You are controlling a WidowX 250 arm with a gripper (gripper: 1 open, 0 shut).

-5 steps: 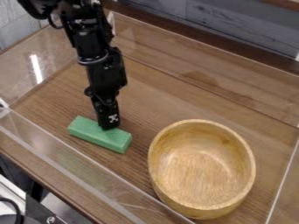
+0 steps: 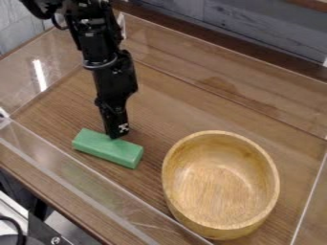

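Note:
A green rectangular block (image 2: 107, 149) lies flat on the wooden table at the front left. Just behind it, the black gripper (image 2: 117, 128) points down, its tip low and close to the block's back edge; whether it touches is unclear. The gripper is shut, and the block lies outside it.
A round wooden bowl (image 2: 220, 180) sits to the right of the block, near the front. The table (image 2: 236, 100) is clear behind the bowl and toward the back. A clear raised edge runs along the front left, and a wall stands at the back.
The gripper has shifted slightly up from the block. The green block has moved very slightly to the left.

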